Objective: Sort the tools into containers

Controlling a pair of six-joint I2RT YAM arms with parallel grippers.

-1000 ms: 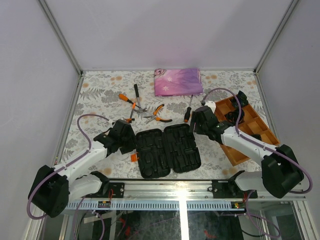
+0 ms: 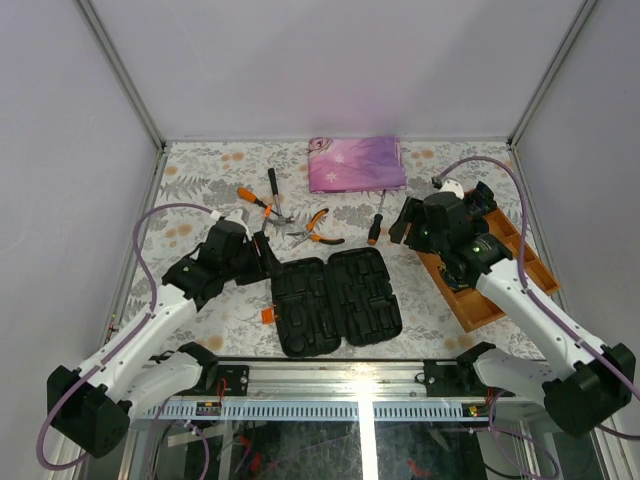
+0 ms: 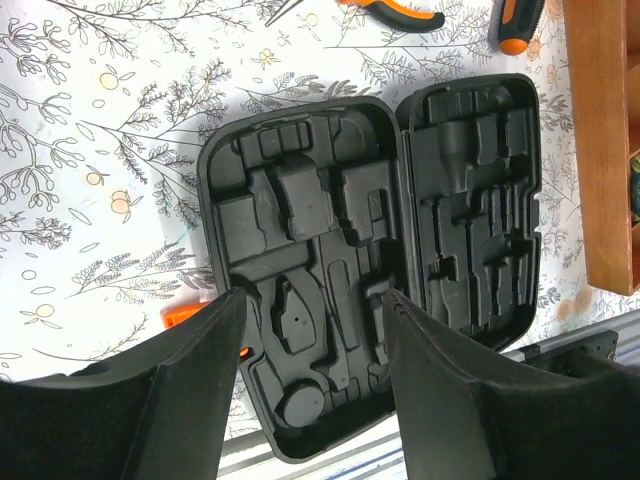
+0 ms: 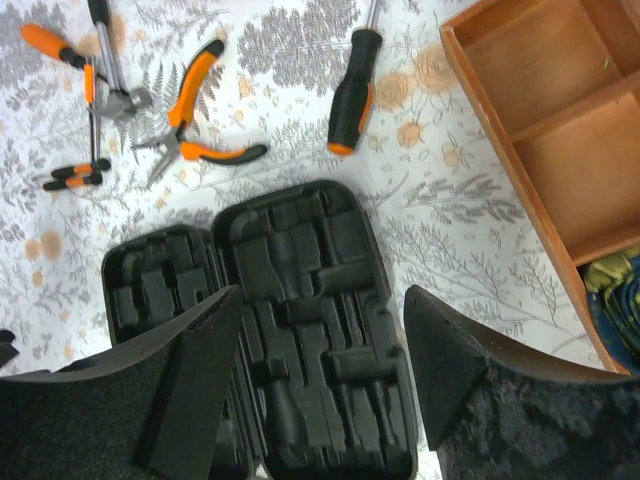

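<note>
Empty moulded recesses show in the black tool case (image 2: 335,300), which lies unfolded mid-table. Behind it rest orange-handled pliers (image 4: 187,122), a black-and-orange screwdriver (image 4: 355,95), a hammer (image 2: 275,190), an orange-handled tool (image 2: 252,197) and small slim pliers (image 4: 78,173). At the right stands a divided wooden box (image 2: 465,310), partly covered by my right arm. My left gripper is open above the case's left side, nothing between its fingers. My right gripper (image 2: 398,222) hangs open beside the screwdriver's handle, at the box's left; its view shows no tool between the fingers.
A folded purple cloth (image 2: 356,164) lies at the back. Dark items (image 2: 480,198) occupy the box's far compartments. A small orange piece (image 3: 183,314) sits against the case's left edge. Patterned tabletop is clear at the far left.
My left gripper has shifted slightly toward the back and right. The right one went straight up. The tools look unmoved.
</note>
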